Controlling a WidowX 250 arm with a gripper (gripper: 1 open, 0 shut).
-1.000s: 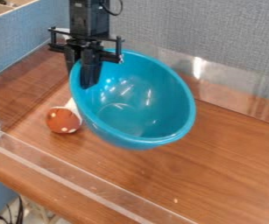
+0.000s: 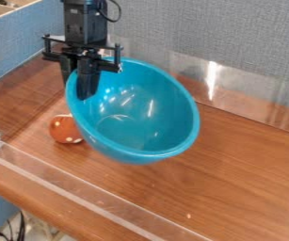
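A teal plastic bowl (image 2: 140, 118) hangs tilted toward the camera, its opening showing. My black gripper (image 2: 84, 68) is shut on its rim at the upper left. Behind the bowl's lower left, a red-orange round object (image 2: 64, 130) rests on the wooden table (image 2: 210, 188), partly hidden by the bowl.
A grey speckled wall (image 2: 222, 38) with a clear strip along its foot bounds the back, and a blue-grey panel (image 2: 15, 56) the left. The right and front of the table are clear. Cables lie beyond the lower-left edge.
My gripper and the bowl have moved a little to the left, and the bowl's near side has tilted slightly.
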